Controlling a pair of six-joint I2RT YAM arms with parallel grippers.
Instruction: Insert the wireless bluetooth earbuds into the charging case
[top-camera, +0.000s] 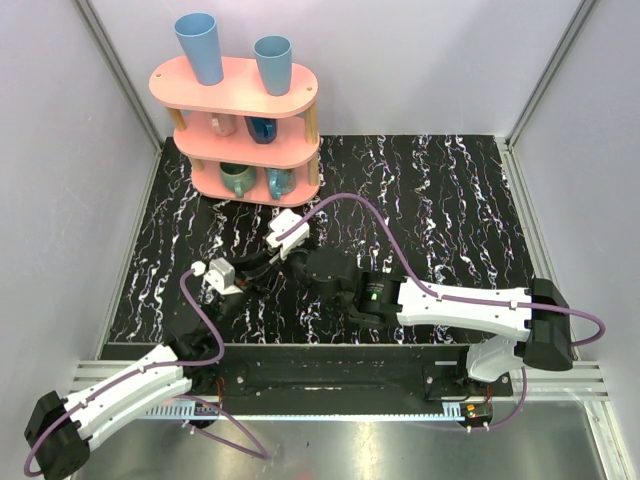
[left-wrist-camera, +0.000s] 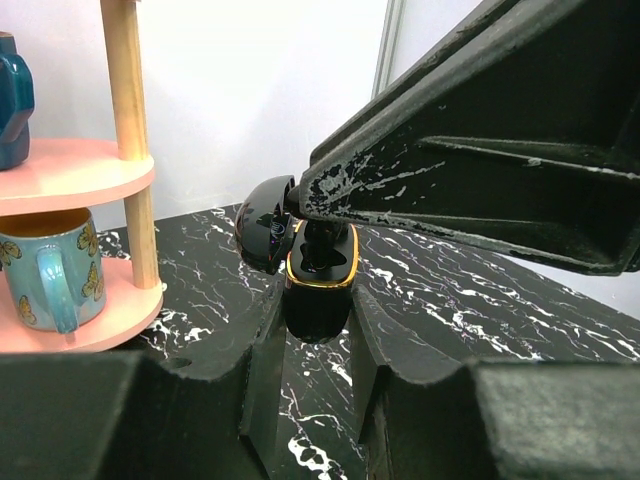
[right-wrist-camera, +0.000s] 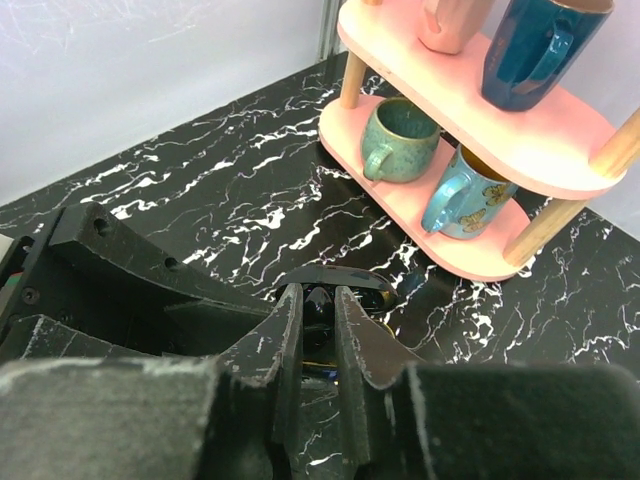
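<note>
Both grippers meet above the table left of centre in the top view. My left gripper is shut on the black charging case (left-wrist-camera: 318, 300), which has a gold rim and its lid (left-wrist-camera: 262, 222) standing open. My right gripper is shut on a small dark earbud, seen at the case's opening in the left wrist view under that gripper's finger. The earbud is mostly hidden, so I cannot tell how far it sits inside the case.
A three-tier pink shelf (top-camera: 235, 85) with cups and mugs (right-wrist-camera: 400, 145) stands at the back left. The marble-patterned table (top-camera: 440, 200) is clear at the back right. Pale walls enclose the sides and back.
</note>
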